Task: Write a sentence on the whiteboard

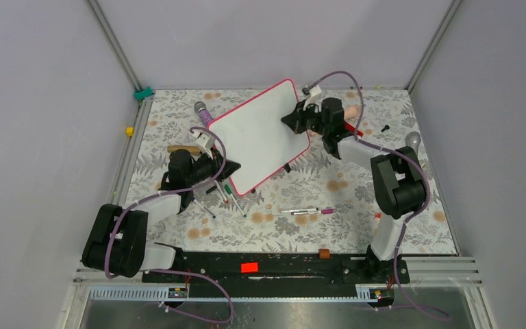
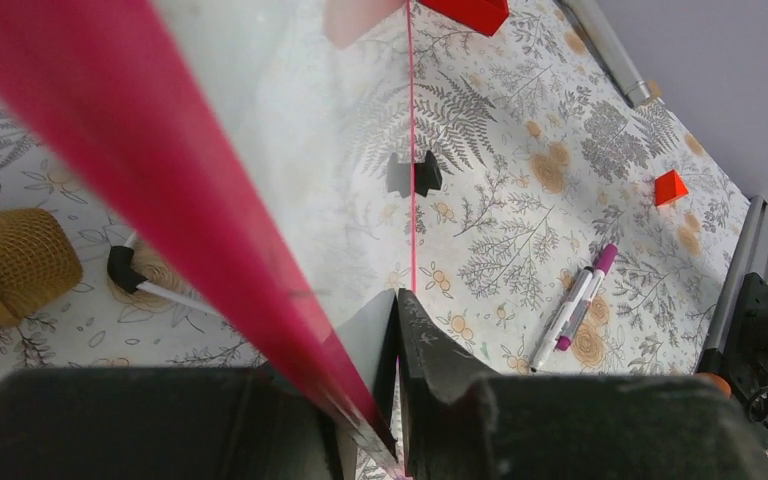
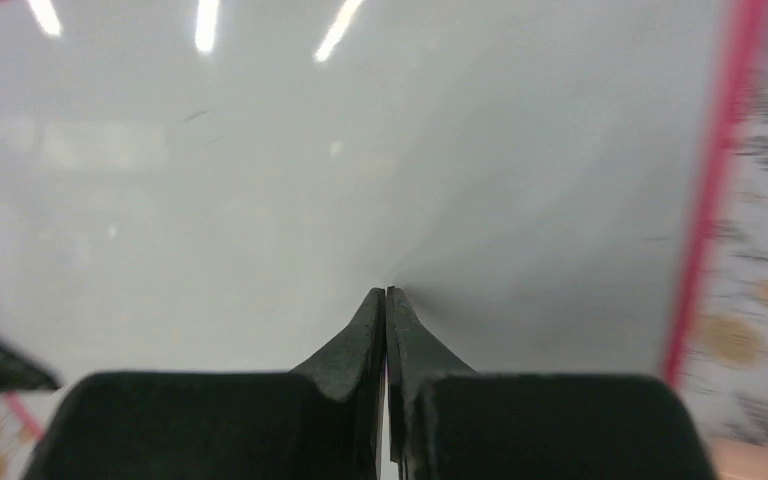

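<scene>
The blank whiteboard with a pink rim lies tilted across the middle of the top view. My left gripper is shut on its lower left edge; the pink rim runs between its fingers in the left wrist view. My right gripper is over the board's right part, fingertips together with nothing between them; in the right wrist view the white surface spreads beyond the fingers. Whether those tips touch it I cannot tell. A green marker, a red marker and a blue marker lie below the board.
Two more markers lie front centre. A black clip sits by the board's lower right edge. A purple microphone is at the back left, a silver microphone at the far right. The front right of the table has a small red block on it.
</scene>
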